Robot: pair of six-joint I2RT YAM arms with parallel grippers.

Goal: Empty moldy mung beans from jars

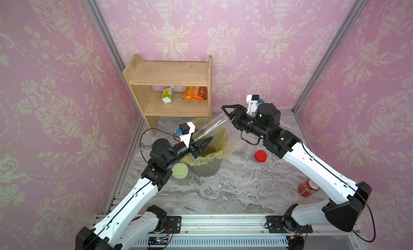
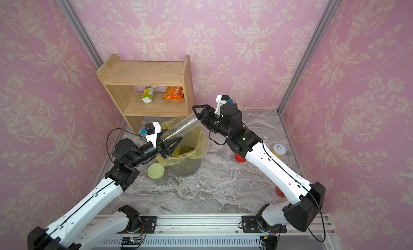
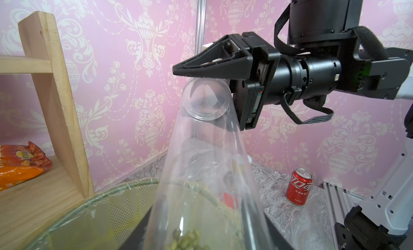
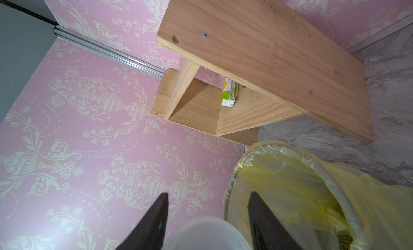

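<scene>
A clear jar (image 1: 211, 127) is tilted over the bin (image 1: 223, 147), which has a yellow liner with mung beans (image 2: 186, 149) inside. My left gripper (image 1: 198, 143) is shut on the jar's lower end, where a few beans show in the left wrist view. My right gripper (image 1: 230, 111) is at the jar's raised end; in the right wrist view its fingers stand apart around that end, and contact is unclear. A green-lidded jar (image 1: 180, 174) stands left of the bin.
A wooden shelf (image 1: 170, 65) with a carton and orange bag stands behind. A red lid (image 1: 260, 156) and a red can (image 3: 299, 186) are at the right. The front counter is clear.
</scene>
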